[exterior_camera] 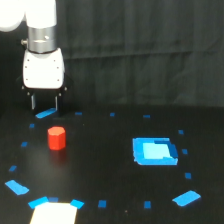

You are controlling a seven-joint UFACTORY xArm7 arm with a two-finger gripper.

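Note:
A white and grey arm reaches down at the upper left, and its gripper (45, 102) points at the dark table. The two dark fingers stand apart, open, with nothing seen between them. Below and slightly right of the gripper, a small red block (57, 138) sits on the table, apart from the fingers. To the right lies a blue square tray or frame (137, 150) with a white patch (156, 151) inside it.
Blue tape strips (17, 187) and several small blue marks are spread over the black table (105, 160). A pale object (53, 214) is cut off by the bottom edge. Between the red block and the blue tray the surface is clear. A dark curtain (140, 50) hangs behind.

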